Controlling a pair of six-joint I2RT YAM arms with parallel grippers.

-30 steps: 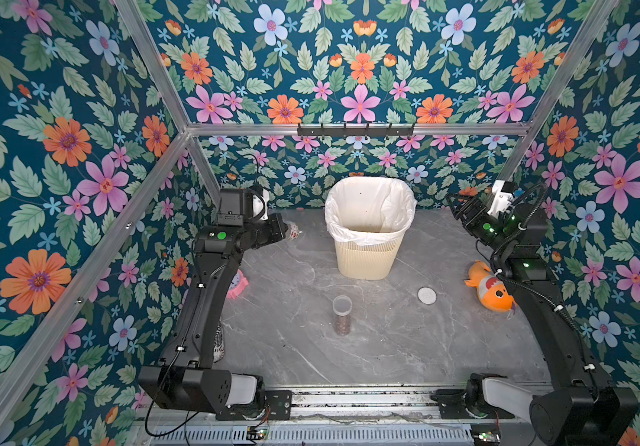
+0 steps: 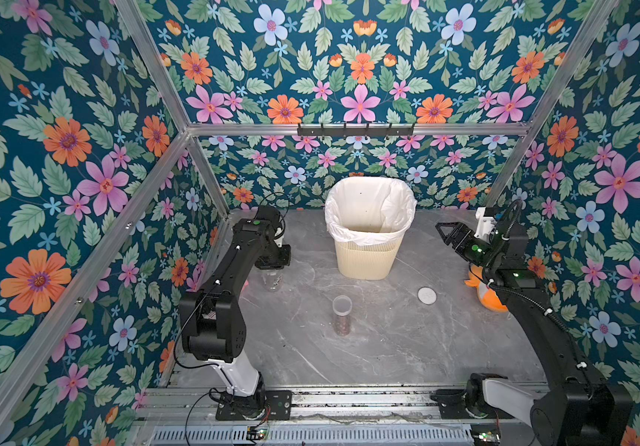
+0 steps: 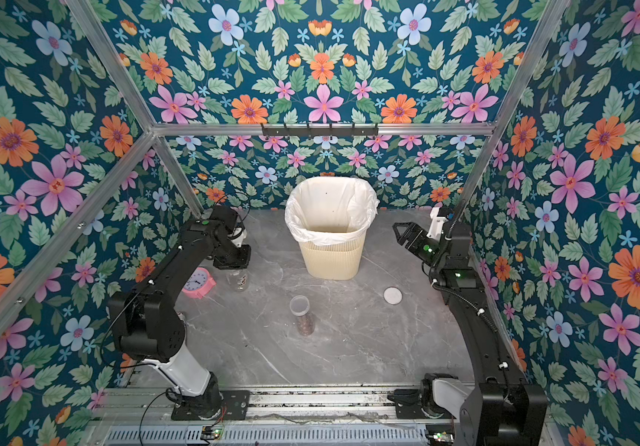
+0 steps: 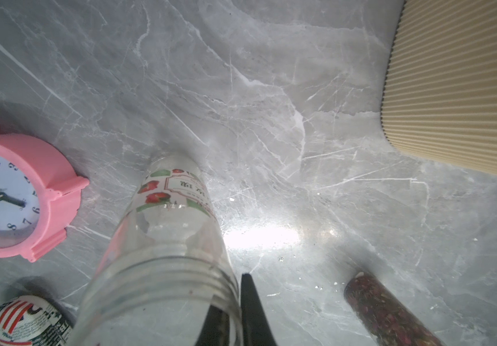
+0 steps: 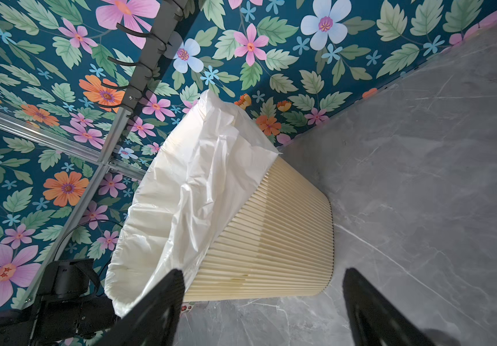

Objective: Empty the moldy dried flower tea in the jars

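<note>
My left gripper [image 2: 279, 256] is shut on the rim of a clear jar [image 4: 167, 225] with a printed label; the jar looks mostly empty and hangs low at the left of the table. A second jar [image 2: 341, 319], full of dark reddish dried flowers, stands at front centre, with a white lid [image 2: 427, 296] to its right. The lined cream bin [image 2: 364, 260] stands at the back centre. My right gripper [image 2: 450, 232] is open and empty, raised right of the bin.
A pink clock [image 3: 197, 282] and a printed can [image 4: 29, 323] lie at the left, an orange plush toy [image 2: 492, 297] at the right. The front middle is fairly clear around the jar.
My left gripper has moved down and toward the front with the clear jar, away from the bin's upper side. My right gripper has shifted a little left and lower.
</note>
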